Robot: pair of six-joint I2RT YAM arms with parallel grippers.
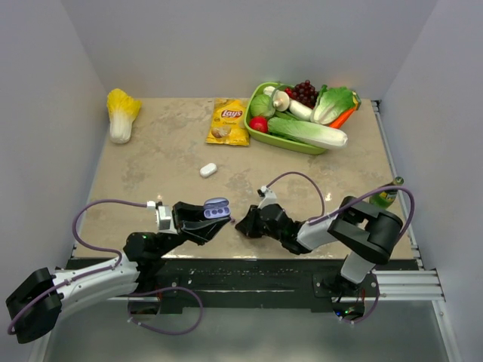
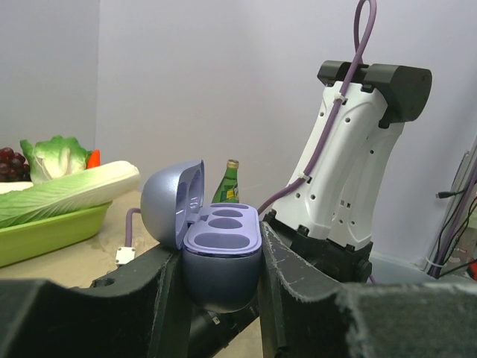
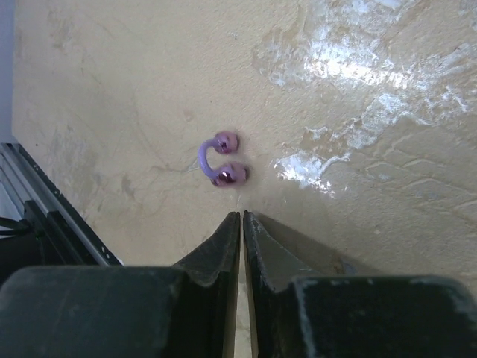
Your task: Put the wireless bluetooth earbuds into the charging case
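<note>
Lavender and hinged open, the charging case [image 2: 222, 257] is clamped in my left gripper, its empty sockets facing up in the left wrist view. From above, the case [image 1: 216, 212] is held over the front of the table. A purple C-shaped earbud [image 3: 203, 158] lies on the table in the right wrist view, beyond the fingertips and slightly left of them. My right gripper is shut, its tips together and nothing between them. In the top view the earbud [image 1: 232, 220] is a small purple speck left of the right gripper.
A white oval object [image 1: 208, 170] lies mid-table. Toward the back are a chip bag [image 1: 227, 122], a green basket [image 1: 283, 142] of vegetables and a yellow-leafed cabbage [image 1: 121, 115]. A green bottle [image 1: 386, 194] stands at the right edge. Open table surrounds the earbud.
</note>
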